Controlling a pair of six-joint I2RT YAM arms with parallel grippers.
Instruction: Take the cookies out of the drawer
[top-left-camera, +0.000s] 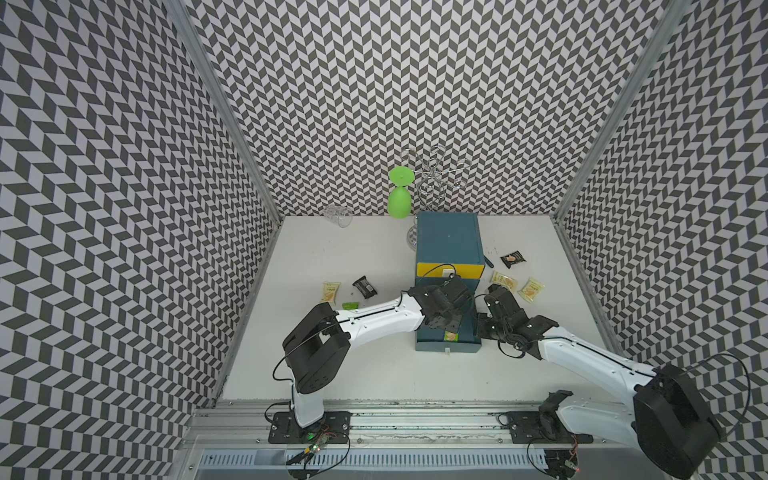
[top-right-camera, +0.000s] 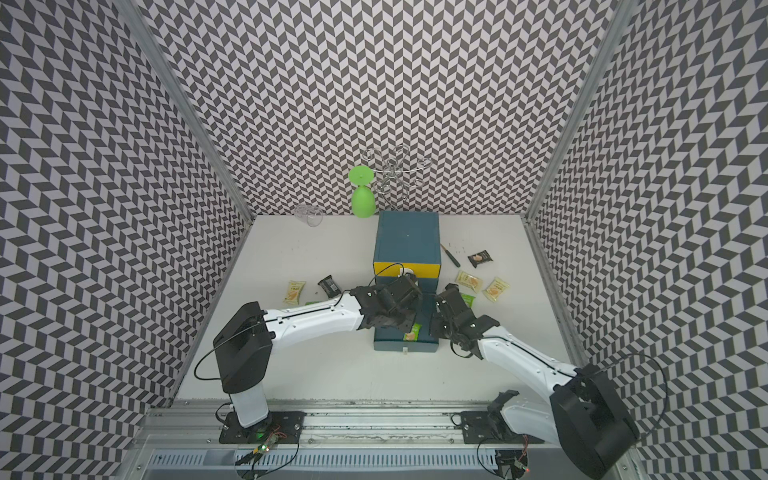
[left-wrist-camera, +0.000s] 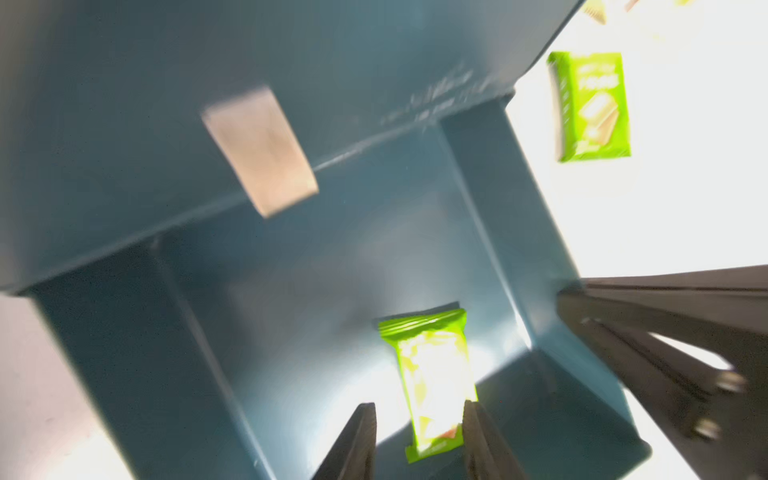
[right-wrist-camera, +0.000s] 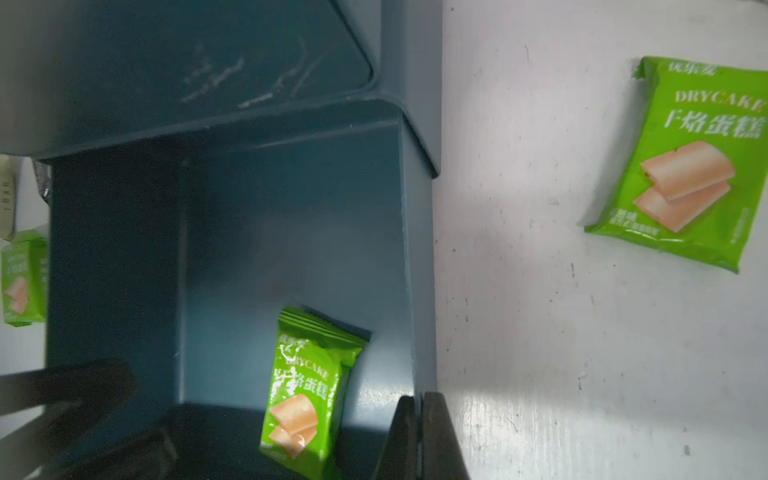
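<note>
A green cookie packet (left-wrist-camera: 432, 384) (right-wrist-camera: 308, 400) lies on the floor of the pulled-out blue drawer (right-wrist-camera: 280, 232). My left gripper is over the drawer; in its wrist view the fingertips stand apart on either side of the packet's lower part, apparently above it, and whether anything is held is unclear. My right gripper is shut at the drawer's right wall, its fingertips in line with the thin wall edge.
The cabinet (top-left-camera: 448, 240) stands behind the drawer. Green packets (right-wrist-camera: 680, 160) lie either side of it, with cream (top-left-camera: 329, 292) and dark packets (top-left-camera: 364, 286) farther out. The front of the table is clear.
</note>
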